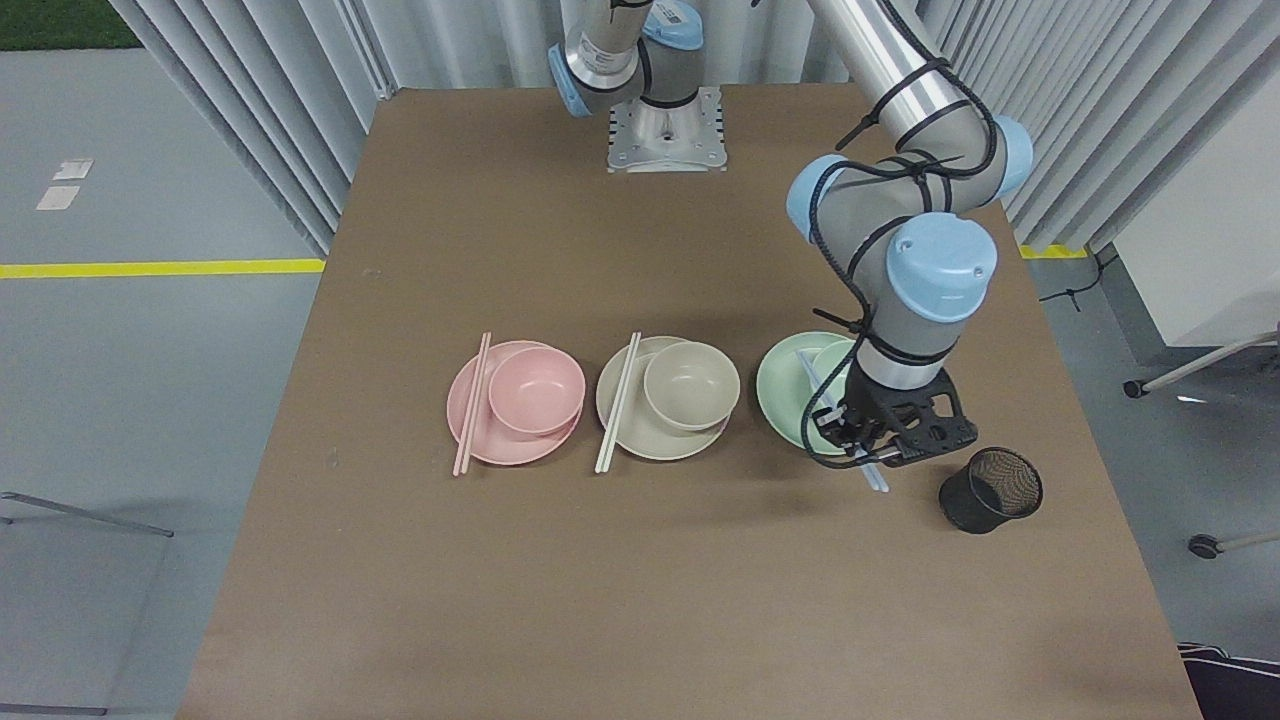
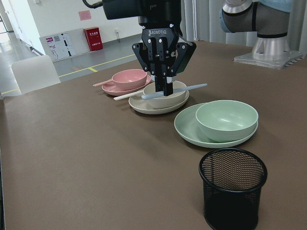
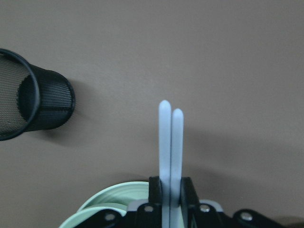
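In the front view my gripper hovers over the green plate, holding a pair of pale blue chopsticks. In the left view it hangs above the table, shut on the chopsticks held level; the green bowl rests on its plate nearby. In the wrist view the chopsticks point up the picture between the fingers. A black mesh cup stands empty near the table's right side.
Pink plate, bowl and chopsticks stand left; cream plate, bowl and chopsticks are in the middle. My own arm's base is at the back. The front of the table is clear.
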